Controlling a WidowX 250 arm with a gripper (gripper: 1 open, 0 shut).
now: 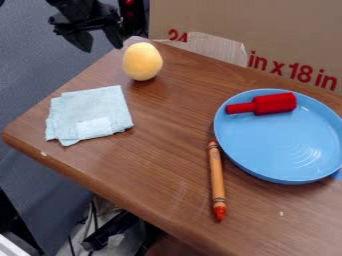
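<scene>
The black gripper [86, 28] is at the top left, raised beyond the table's far corner; whether its fingers are open or shut is unclear. To its lower right a yellow egg-shaped object [142, 62] stands on the wooden table. A folded pale blue cloth [88, 114] lies on the left. On the right a red rolling-pin-like object [273, 103] lies in a blue plate [278, 150]. An orange crayon [217, 183] lies just left of the plate.
A large cardboard box [250, 35] forms the backdrop along the table's back. The middle of the table [154, 160] is bare. The table's left edge drops away to grey flooring and cables.
</scene>
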